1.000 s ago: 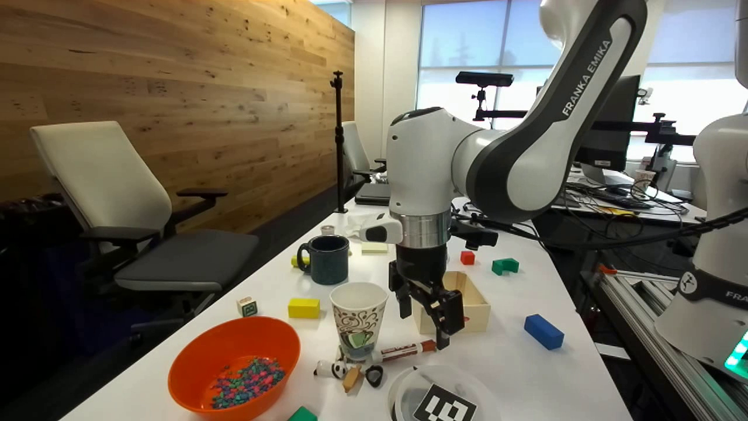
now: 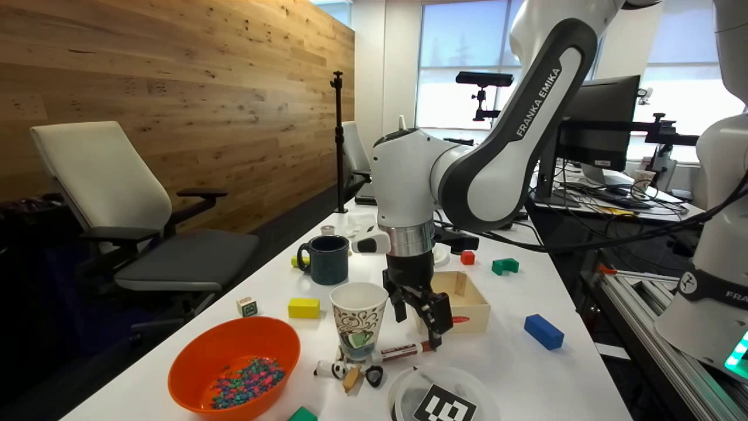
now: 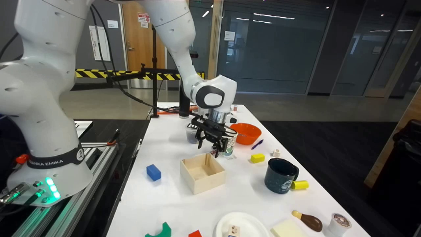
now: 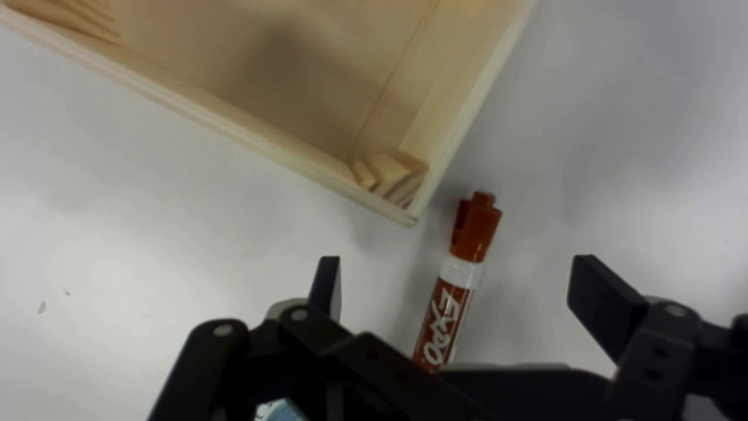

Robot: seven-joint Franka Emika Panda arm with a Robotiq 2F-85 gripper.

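A brown-red Expo marker (image 4: 449, 298) lies on the white table, its cap close to a corner of the wooden box (image 4: 449, 144). In the wrist view my gripper is open, one finger on each side of the marker and well apart from it. The marker's lower end is hidden behind the gripper body. From exterior view 1 the marker (image 2: 400, 351) shows beside the paper cup (image 2: 358, 319), with my gripper (image 2: 418, 330) over its cap end. The marker shows between the fingers, not held.
An orange bowl (image 2: 235, 365) holds small coloured pieces. Close to the marker lie small figures (image 2: 350, 378) and a round lidded container (image 2: 414, 393). A blue block (image 2: 544, 332), a yellow block (image 2: 303, 308) and a dark mug (image 3: 279, 175) stand farther off. Bare table surrounds the blue block.
The arm has shifted left in exterior view 1, bringing the gripper nearer the cup and marker. The marker, box and other objects stay where they were.
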